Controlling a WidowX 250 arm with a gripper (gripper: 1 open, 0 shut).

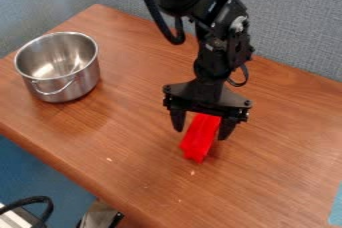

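Note:
My black gripper (pixel 202 122) is low over the wooden table, its fingers open on either side of the upper part of a red block (pixel 198 144). The block lies on the table, its lower end sticking out toward the front. Whether the fingers touch it I cannot tell.
A steel pot (pixel 56 67) with a handle stands at the back left of the table (pixel 120 142). The right side and front of the table are clear. A grey wall is behind, and cables with a pale device sit at the lower left.

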